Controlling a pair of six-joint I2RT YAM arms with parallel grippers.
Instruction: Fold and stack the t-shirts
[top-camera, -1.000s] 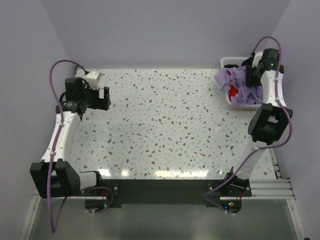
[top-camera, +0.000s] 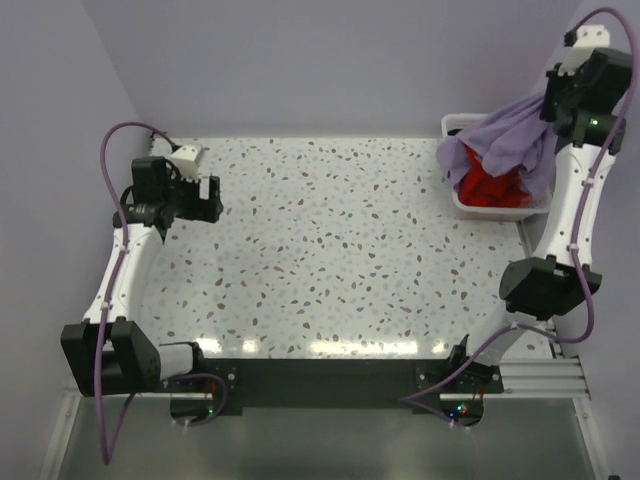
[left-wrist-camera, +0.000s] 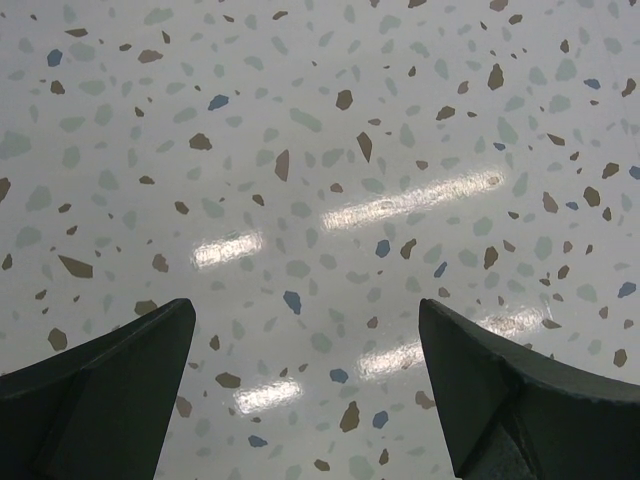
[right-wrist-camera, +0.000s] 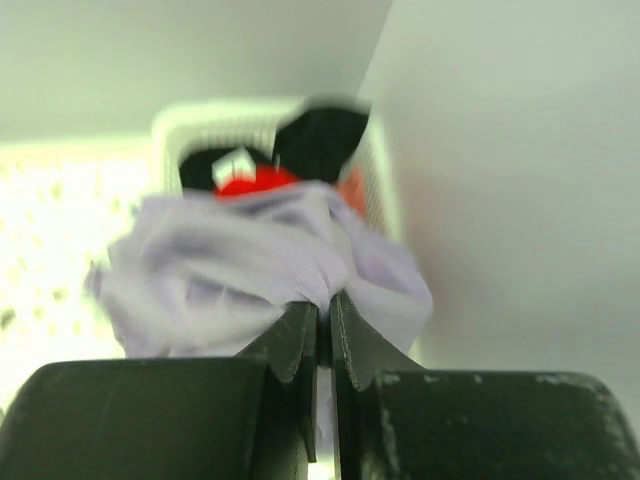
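Note:
At the back right, a crumpled lilac shirt (top-camera: 510, 132) hangs from my right gripper (top-camera: 548, 95), its lower folds over the white basket (top-camera: 498, 214). The right wrist view shows the fingers of my right gripper shut on a bunched bit of the lilac shirt (right-wrist-camera: 235, 265). Under it in the basket lies a red cloth (top-camera: 490, 185); black cloth (right-wrist-camera: 320, 140) shows behind. Over the left of the table my left gripper (top-camera: 214, 187) stands open; only bare table shows between its fingers in the left wrist view.
The speckled table (top-camera: 310, 240) is clear across its middle and left. Walls close in at the back and right, and the right wall (right-wrist-camera: 520, 200) is near my right gripper.
My right gripper has risen and moved right and backward, drawing the lilac shirt upward. More of the red cloth beneath is uncovered. The left arm has stayed still.

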